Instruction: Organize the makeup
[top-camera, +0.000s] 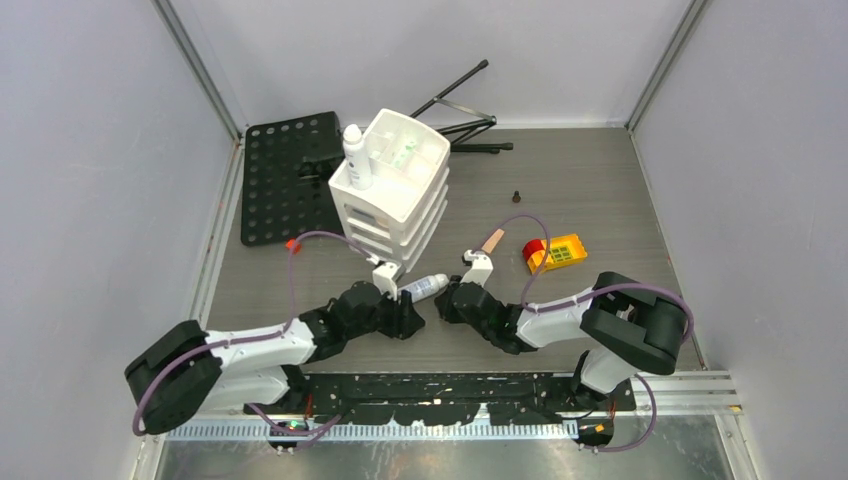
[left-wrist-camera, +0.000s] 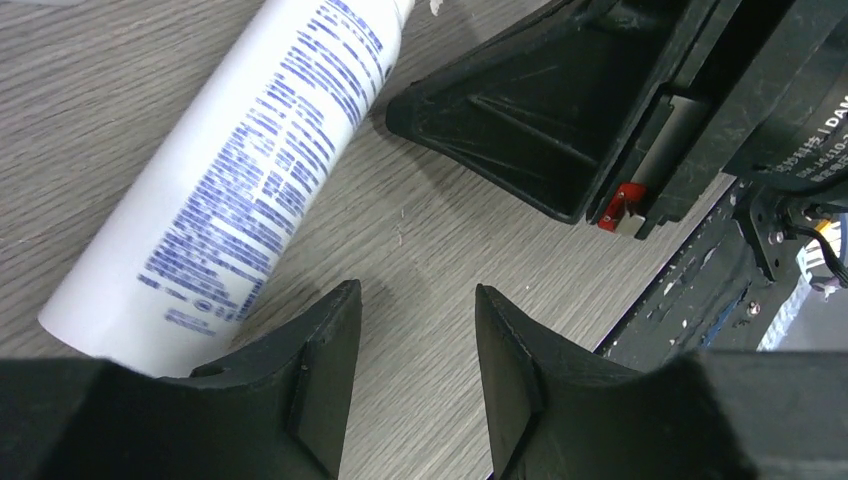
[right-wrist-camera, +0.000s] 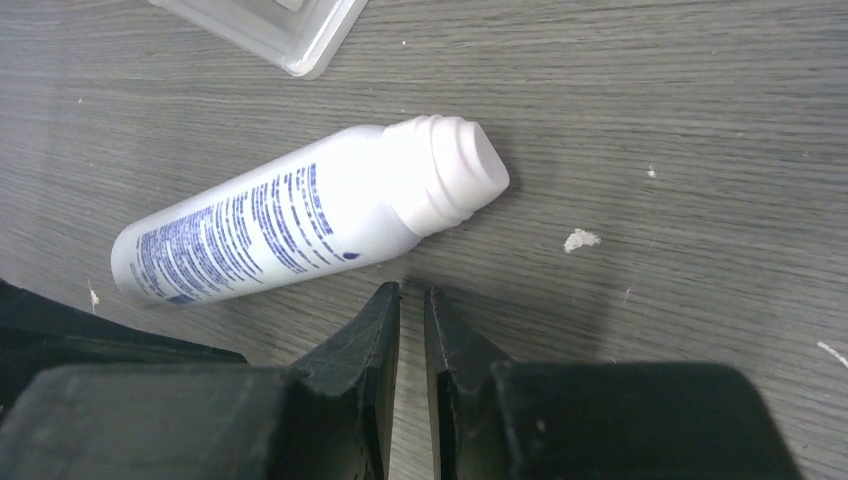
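Note:
A white bottle (top-camera: 421, 288) (left-wrist-camera: 228, 183) (right-wrist-camera: 268, 228) with blue print lies on the table between both grippers, below a white drawer unit (top-camera: 390, 185). My left gripper (top-camera: 400, 315) is beside the bottle; its fingertips show apart, with nothing visible between them. My right gripper (top-camera: 450, 305) is near the capped end, fingertips almost together and nothing visible between them. A second white bottle (top-camera: 357, 160) stands upright on top of the unit.
A black perforated board (top-camera: 280, 185) and a small red block (top-camera: 293, 246) are at left. A folded black stand (top-camera: 465, 130) lies behind. A yellow toy (top-camera: 557, 250), a tan stick (top-camera: 492, 241) and a small dark object (top-camera: 516, 196) are at right, with bare table around them.

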